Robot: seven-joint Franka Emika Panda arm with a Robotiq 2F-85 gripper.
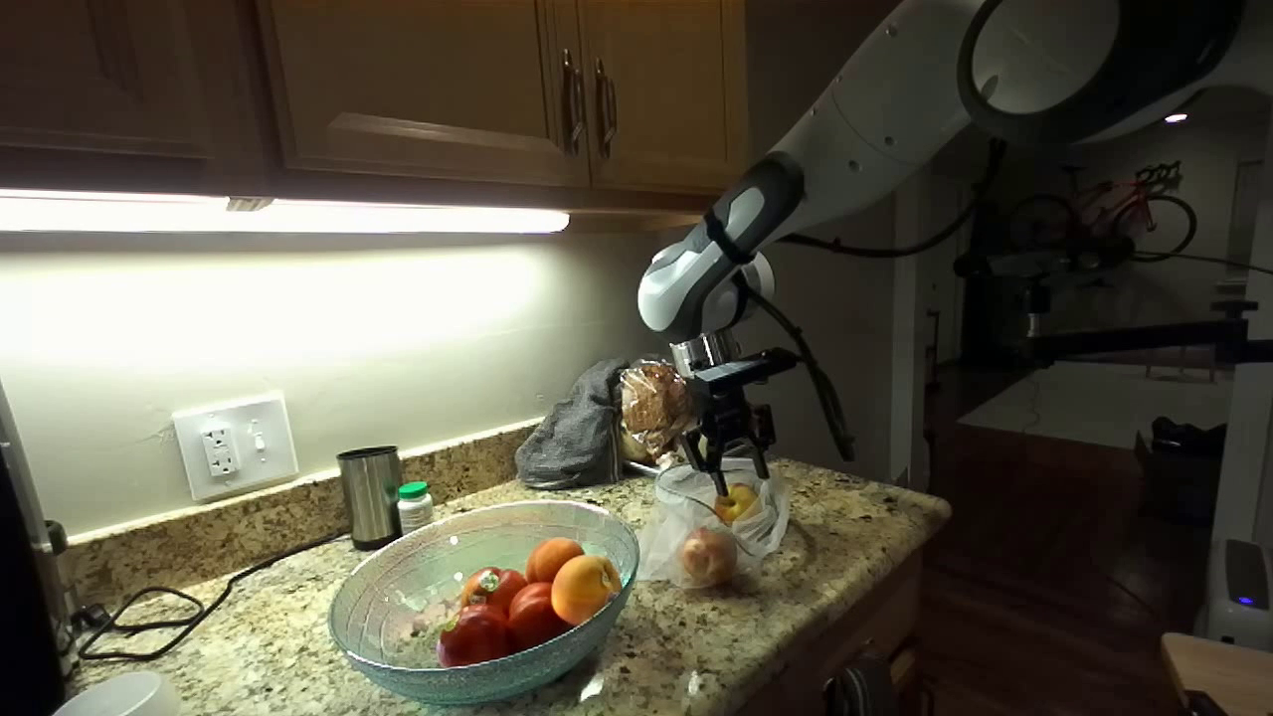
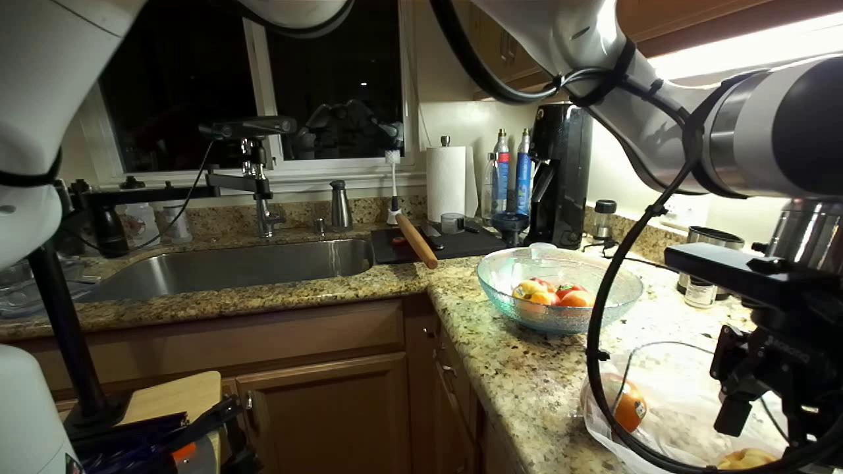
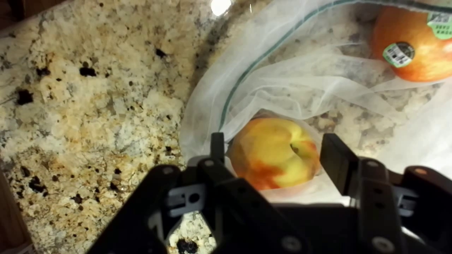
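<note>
A yellow-red peach (image 3: 271, 154) lies inside a thin white mesh bag (image 3: 288, 99) on the granite counter. My gripper points down over it, open, with one finger on each side of the peach. A narrow gap shows at the left finger (image 3: 217, 146). The right finger (image 3: 339, 158) is close to the fruit's edge, and I cannot tell whether it touches. A second, orange-red fruit with stickers (image 3: 413, 46) sits in the same bag, seen also as the nearer fruit (image 1: 707, 556) in exterior view 1. Exterior view 2 cuts off the peach (image 2: 747, 459) at its bottom edge.
A wide glass bowl (image 1: 382, 650) with several red and orange fruits stands beside the bag. Behind are a steel cup (image 1: 371, 495), a green-capped bottle (image 1: 414, 507), a grey cloth (image 1: 573, 430) and wrapped bread (image 1: 653, 406). Bare counter (image 3: 106, 106) lies left of the bag in the wrist view.
</note>
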